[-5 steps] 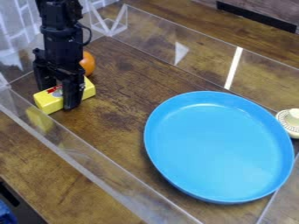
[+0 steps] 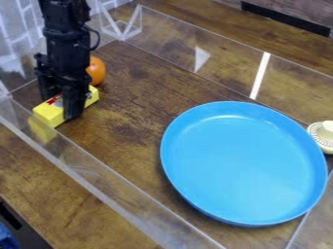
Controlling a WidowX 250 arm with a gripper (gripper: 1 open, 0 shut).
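My black gripper (image 2: 65,92) reaches down from the top left onto a yellow box (image 2: 51,113) lying on the wooden surface at the left, inside the clear-walled area. It is shut on the box, whose middle is partly covered by the fingers. An orange round object (image 2: 96,70) sits just behind the box, to the right of the gripper.
A large blue plate (image 2: 243,163) fills the right part of the surface. A white knobbed item (image 2: 325,138) is at the right edge. Clear walls border the area; the wood between gripper and plate is bare.
Since a second ago the gripper has moved slightly to the left with the yellow box, and the box has turned a little.
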